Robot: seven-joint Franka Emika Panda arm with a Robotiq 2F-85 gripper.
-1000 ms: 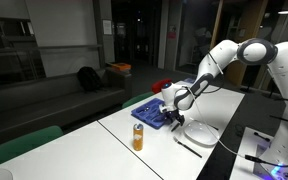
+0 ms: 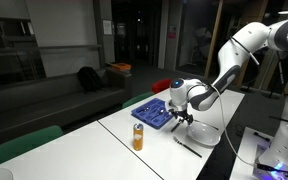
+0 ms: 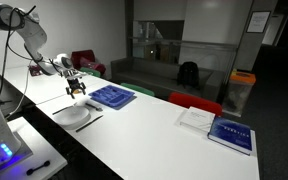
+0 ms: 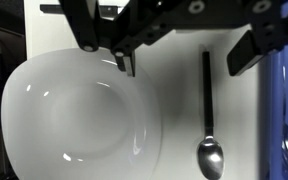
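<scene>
My gripper is open, its fingers apart with nothing between them. Below it in the wrist view lies a spoon (image 4: pixel 211 158) with a black handle, on the bare table between the plate and the blue tray. The white plate (image 4: pixel 69 115) fills the left of that view; from outside, the plate (image 2: pixel 200 134) sits just to the near right of my gripper (image 2: pixel 183 119). The blue tray (image 3: pixel 110 96) rests on the other side of the spoon; a fork (image 4: pixel 287 155) shows in it.
A dark utensil (image 2: pixel 187 147) lies on the table on the plate's other side. An orange can (image 2: pixel 138 137) stands farther left. Books (image 3: pixel 231 134) rest at the table's far end. Much of the white table (image 3: pixel 144 140) is clear.
The arm has shifted to the right in exterior view 1, bringing my gripper slightly higher and farther above the plate. The objects on the table stay in place.
</scene>
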